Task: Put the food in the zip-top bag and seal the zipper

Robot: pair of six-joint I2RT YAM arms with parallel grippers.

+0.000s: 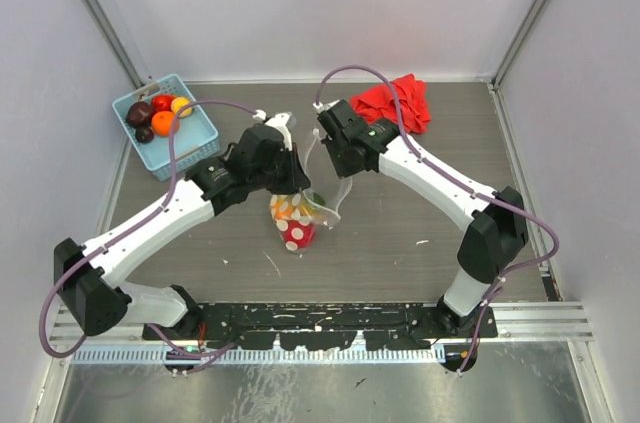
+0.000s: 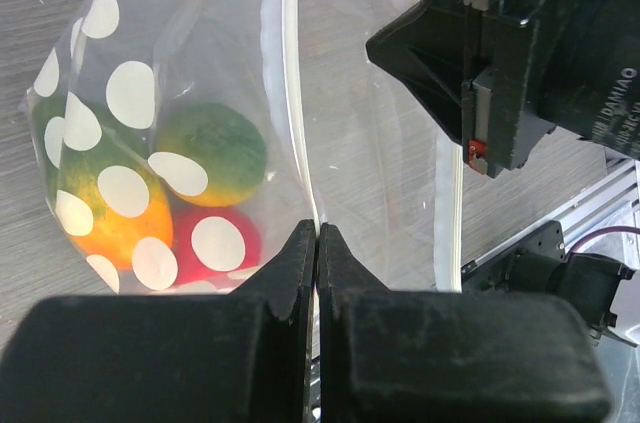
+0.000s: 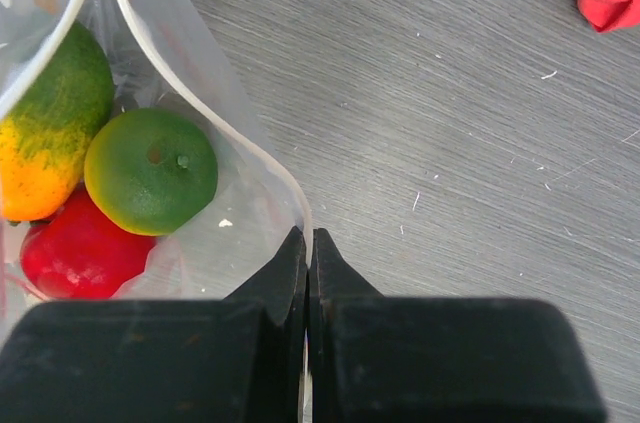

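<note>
The clear zip bag (image 1: 326, 211) with white dots hangs between my two grippers, its mouth spread open. Inside are a red food piece (image 3: 84, 248), a green round one (image 3: 152, 171) and an orange-green one (image 3: 55, 128), gathered toward the bag's bottom. My left gripper is shut on one rim of the bag, which runs up from between its fingertips. On the opposite rim my right gripper is shut, the pale edge passing between its fingers. From above, the arms hide part of the bag's mouth.
A blue basket (image 1: 205, 149) with several fruits and vegetables stands at the back left. A crumpled red cloth (image 1: 393, 105) lies at the back right. The table's (image 1: 400, 253) front right is clear.
</note>
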